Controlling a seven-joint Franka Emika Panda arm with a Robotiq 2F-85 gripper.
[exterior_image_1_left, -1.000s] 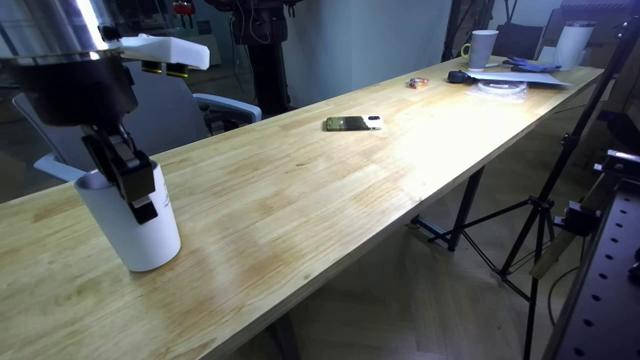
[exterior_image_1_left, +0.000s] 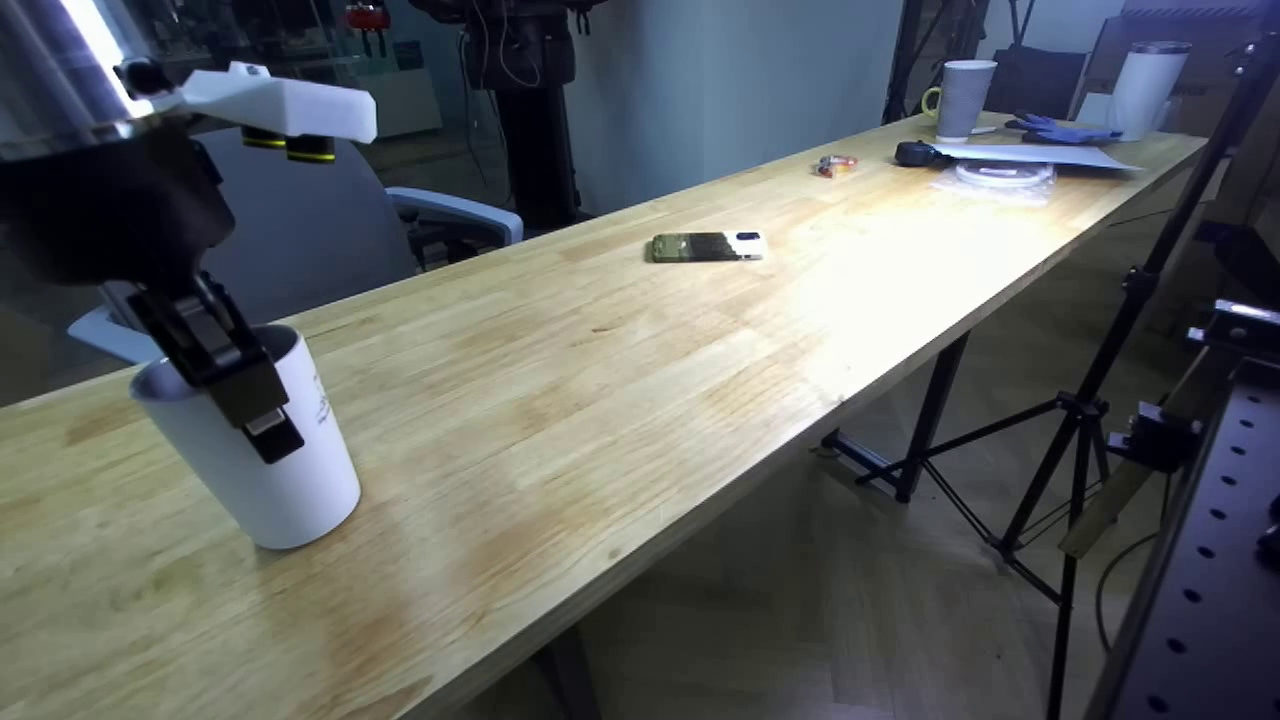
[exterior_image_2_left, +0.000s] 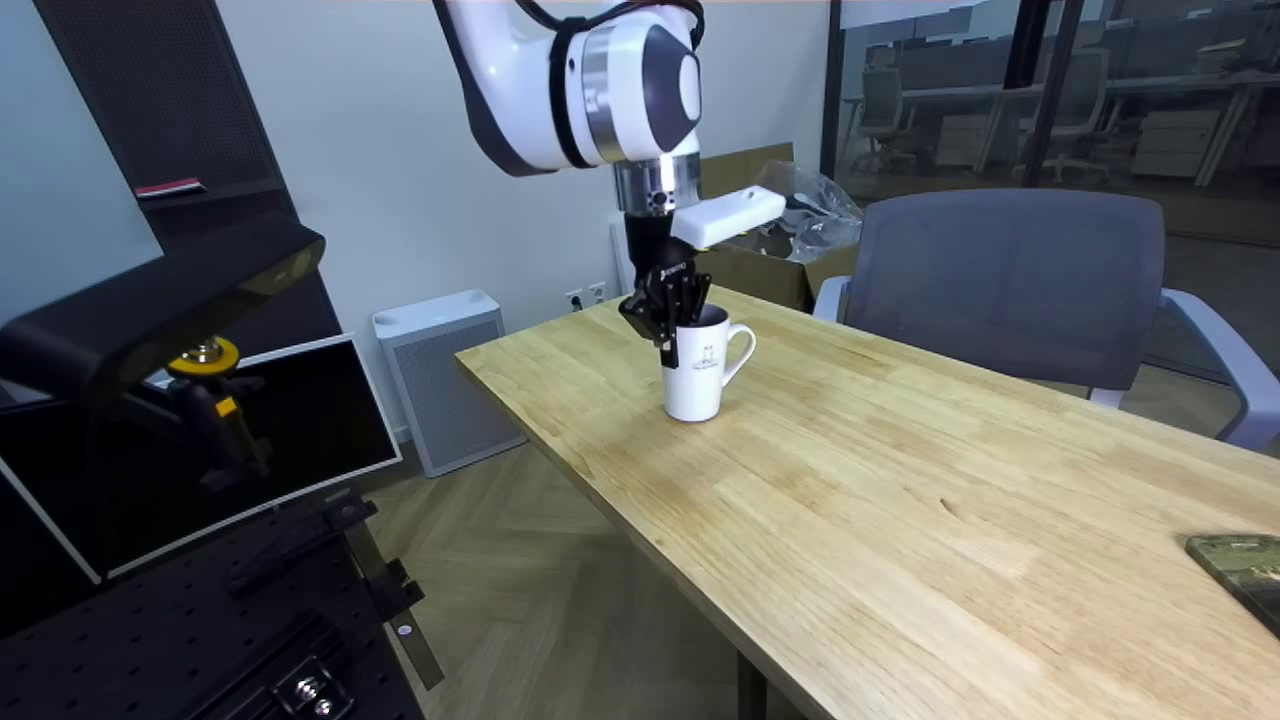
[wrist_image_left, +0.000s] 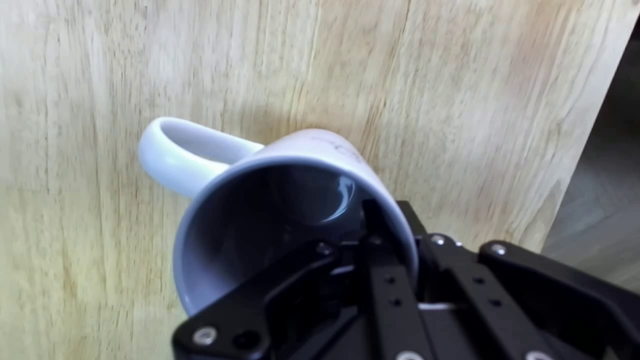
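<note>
A white mug (exterior_image_1_left: 270, 462) with a small dark print stands near the table's end, its base at the tabletop; any small gap beneath cannot be told. My gripper is shut on the mug's wall at the rim, one finger inside the cup and the other outside. The handle (wrist_image_left: 180, 159) points away from the fingers, to the upper left in the wrist view. In exterior view 2 the mug (exterior_image_2_left: 692, 378) looks about upright, with its handle on the right. The inner fingertip is partly lost in the dark interior.
A patterned phone-like object (exterior_image_1_left: 708, 247) lies farther along the wooden table (exterior_image_1_left: 540, 396). Beyond it are a small wrapped item (exterior_image_1_left: 835, 166), a grey cup (exterior_image_1_left: 963, 102), and blue gloves (exterior_image_1_left: 1062, 130). A chair (exterior_image_2_left: 1008, 288) stands beside the table. The tabletop near the mug is clear.
In exterior view 1 my gripper has shifted left and slightly down, tilting a little. The mug's rim has moved left with it, while its base is almost where it was.
</note>
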